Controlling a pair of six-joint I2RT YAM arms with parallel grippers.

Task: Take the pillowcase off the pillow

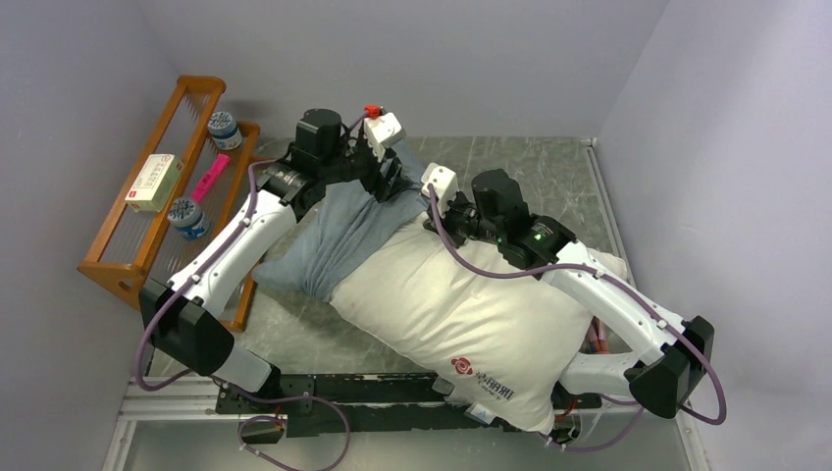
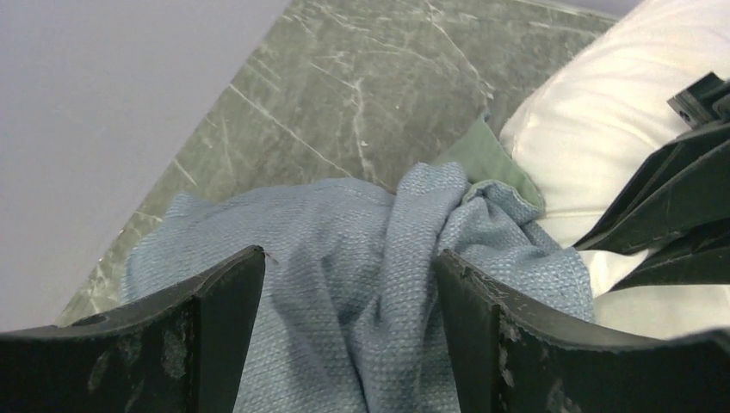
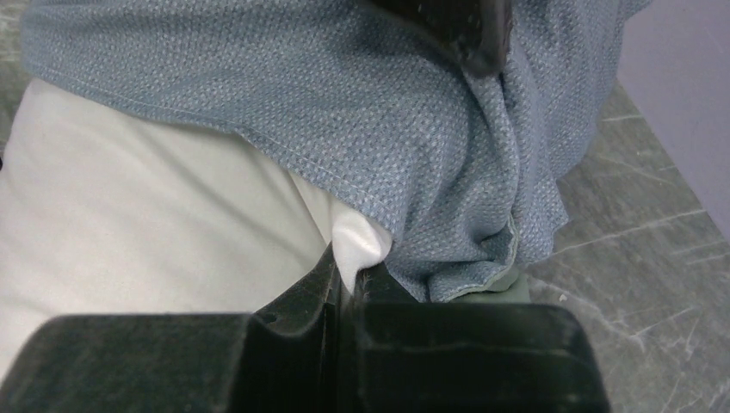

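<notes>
A white pillow (image 1: 461, 304) lies across the table, most of it bare. Its upper left end is inside the blue-grey pillowcase (image 1: 338, 235), which is bunched up and wrinkled. My left gripper (image 1: 389, 188) is over the far part of the case; in the left wrist view its fingers (image 2: 232, 297) stand wide apart, with folds of the pillowcase (image 2: 405, 249) below and between them, not clamped. At the case's edge, my right gripper is shut on a pinch of white pillow fabric (image 3: 357, 245). Beside it hangs the case's hem (image 3: 310, 168).
A wooden rack (image 1: 147, 245) with jars, a box (image 1: 154, 183) and a pink item (image 1: 210, 178) stands at the left. Grey walls bound the far side and the right. Bare tabletop (image 1: 549, 172) shows at the far right.
</notes>
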